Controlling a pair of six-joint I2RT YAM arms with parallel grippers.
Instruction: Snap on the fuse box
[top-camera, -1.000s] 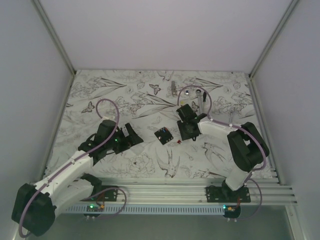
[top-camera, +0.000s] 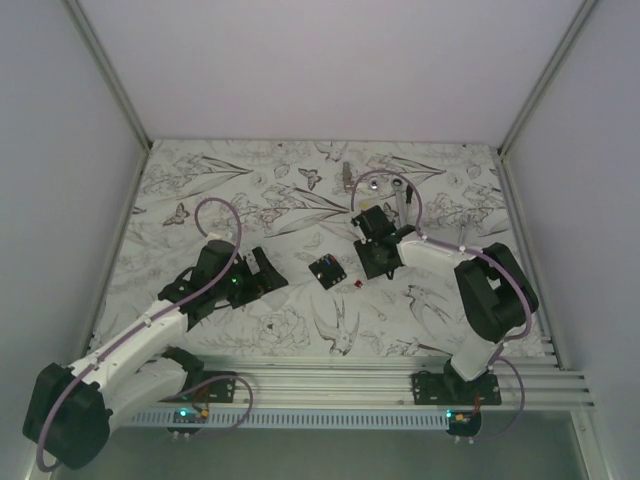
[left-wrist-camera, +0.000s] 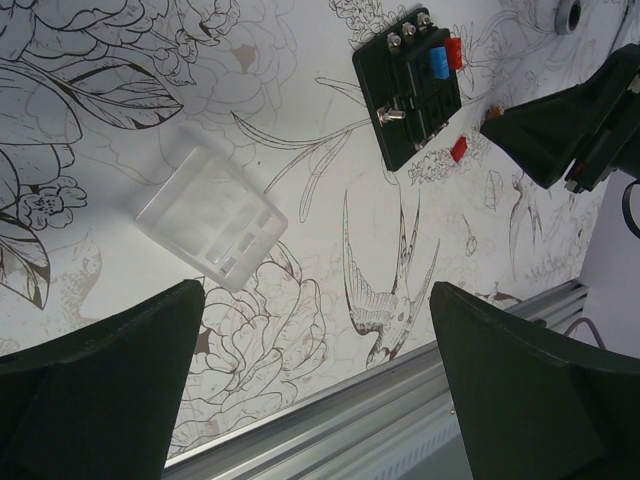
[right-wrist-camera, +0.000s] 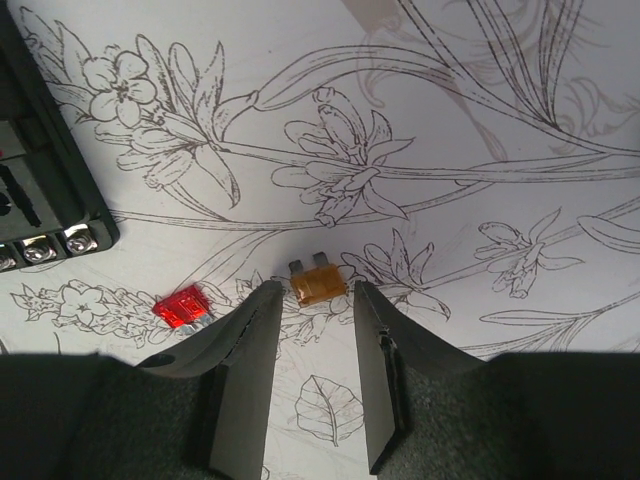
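Note:
The black fuse box, with blue and red fuses on it, lies mid-table. An orange fuse with two prongs lies on the table right at the fingertips of my right gripper, which is part open around or just over it. A red fuse lies to its left. My left gripper stands open over the table left of the fuse box, above a clear plastic tray.
Tools and small metal parts lie at the back right of the table. The back left is clear; an aluminium rail runs along the front edge.
The right arm has shifted very slightly in the top view, a little toward the back since about a second ago. The left arm has stayed nearly still.

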